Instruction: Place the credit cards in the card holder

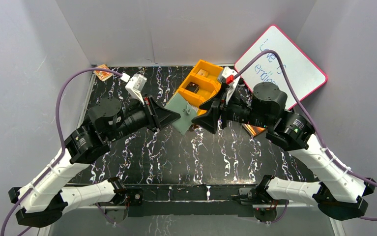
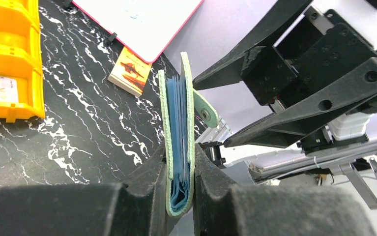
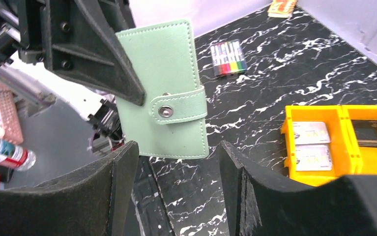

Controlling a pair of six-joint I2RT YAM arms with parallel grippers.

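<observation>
My left gripper (image 1: 177,116) is shut on the pale green card holder (image 3: 157,64), gripping it by one end. In the left wrist view the card holder (image 2: 190,113) is edge-on, with its blue inner sleeves (image 2: 178,123) showing between the covers. A strap (image 3: 184,107) with a metal snap lies across the face toward my right gripper and stands somewhat off the cover. That gripper is open, with nothing between its fingers, facing the holder from the right. Pale cards (image 3: 311,132) lie in the near compartment of the yellow bin (image 3: 288,118).
A dark object (image 3: 370,132) sits in the bin's middle compartment. Toward the back right are an orange box (image 2: 130,71) and a whiteboard (image 1: 284,64). A set of coloured pens (image 3: 228,58) lies on the table. The table's front area is clear.
</observation>
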